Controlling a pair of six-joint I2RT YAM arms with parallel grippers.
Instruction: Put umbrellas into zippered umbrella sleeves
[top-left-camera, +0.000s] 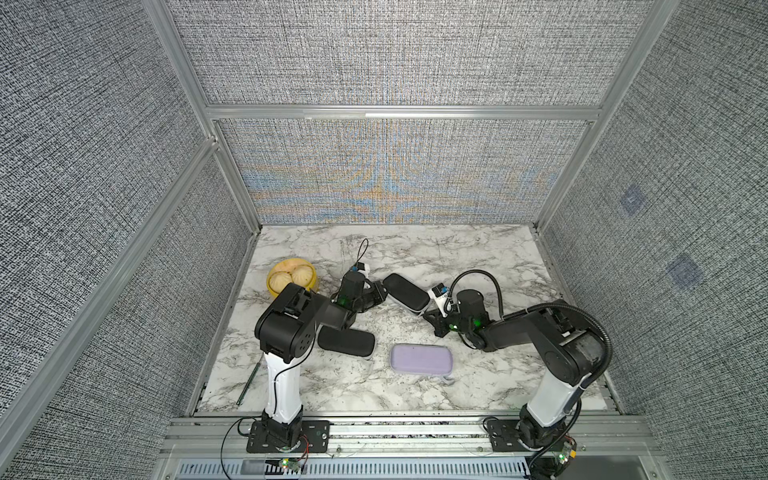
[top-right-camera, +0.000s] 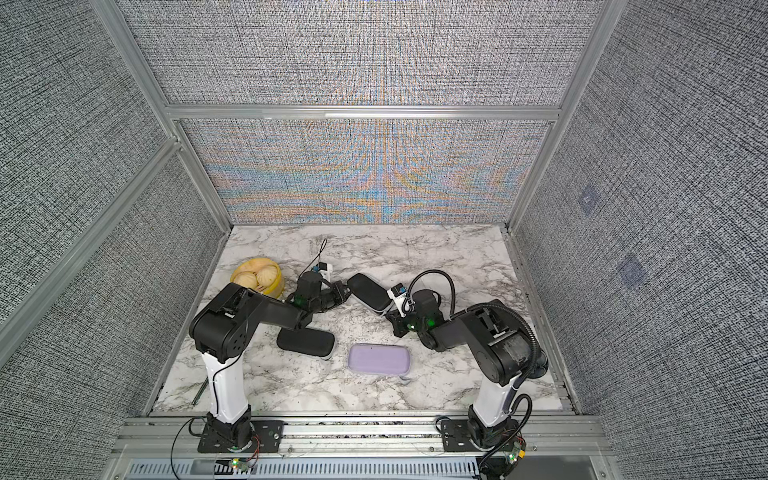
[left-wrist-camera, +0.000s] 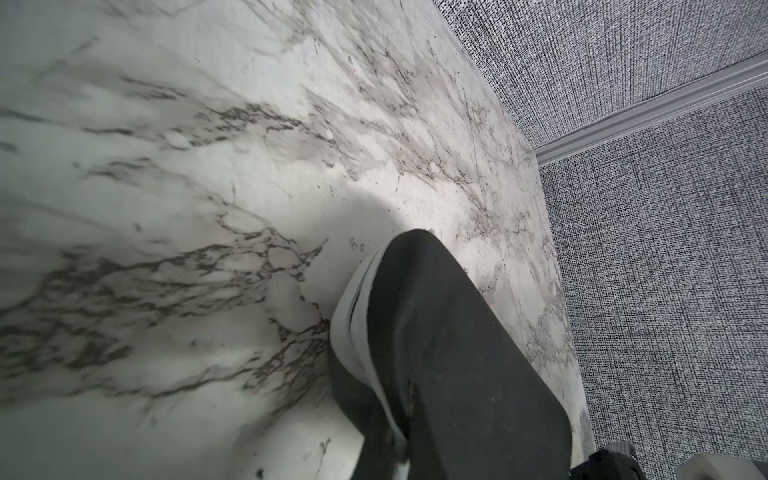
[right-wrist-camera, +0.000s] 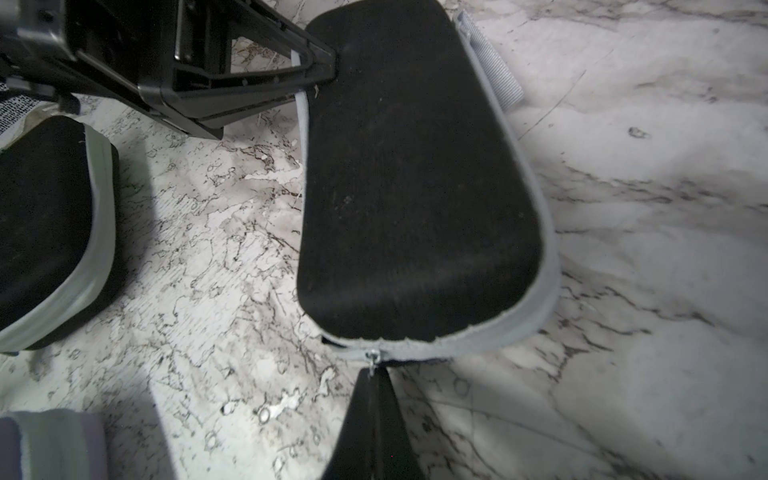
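In the top left view a black case (top-left-camera: 406, 293) with pale zipper trim lies slanted between my two grippers. My left gripper is shut on the trim along its left side; the fingertips (right-wrist-camera: 324, 68) press against that edge in the right wrist view. Below the near end of the case, my right gripper is shut, its tips at the small metal zipper pull (right-wrist-camera: 373, 357). The near end looks closed, apart from a narrow dark gap beside the pull. Another black case (top-left-camera: 346, 341) and a lilac case (top-left-camera: 421, 359) lie nearer the front. No loose umbrella shows.
A yellow bowl (top-left-camera: 313, 281) of pale round items stands at the back left. On the left front lies a thin dark stick (top-left-camera: 249, 384). The back and right of the marble table (top-left-camera: 480, 248) are otherwise clear.
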